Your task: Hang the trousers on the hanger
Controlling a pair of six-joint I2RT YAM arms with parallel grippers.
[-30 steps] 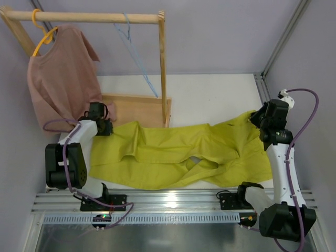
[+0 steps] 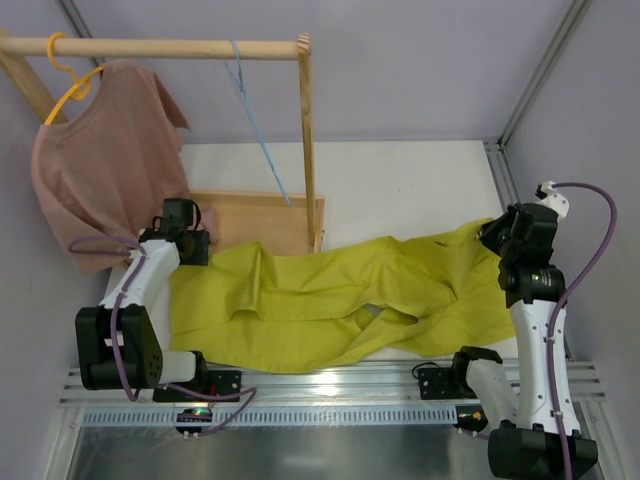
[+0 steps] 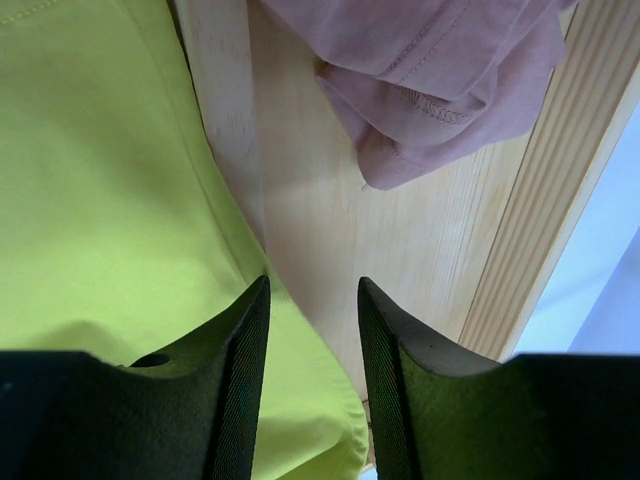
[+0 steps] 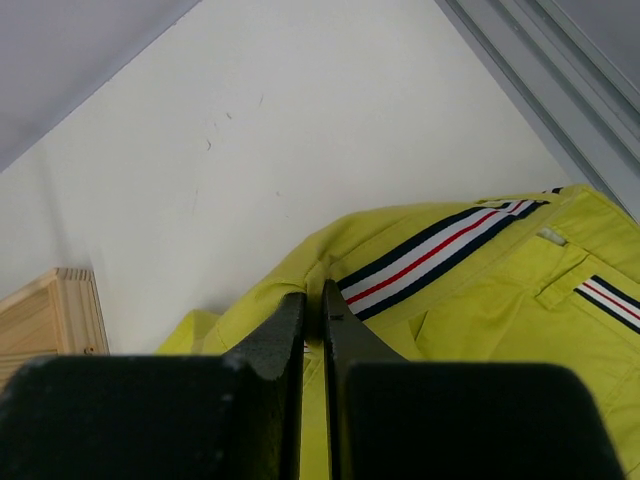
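Yellow-green trousers (image 2: 320,285) lie spread and wrinkled across the table. My right gripper is shut on their waistband edge, near the striped band (image 4: 440,250), at the right end. At the left end my left gripper stands open; the edge of the trouser cloth (image 3: 130,220) passes below its fingers, with no cloth seen pinched. A thin blue hanger (image 2: 257,128) hangs tilted from the rack's bar (image 2: 170,48), toward its right end.
A pink shirt (image 2: 110,150) on an orange hanger (image 2: 72,92) hangs at the rack's left, close to my left arm. The rack's wooden base (image 2: 262,215) lies behind the trousers. Bare white table (image 2: 410,180) shows at the back right.
The left gripper has shifted slightly left and toward the front. The rack and shirt have shifted a little too, and the blue hanger has swung. The right arm has moved slightly right and forward.
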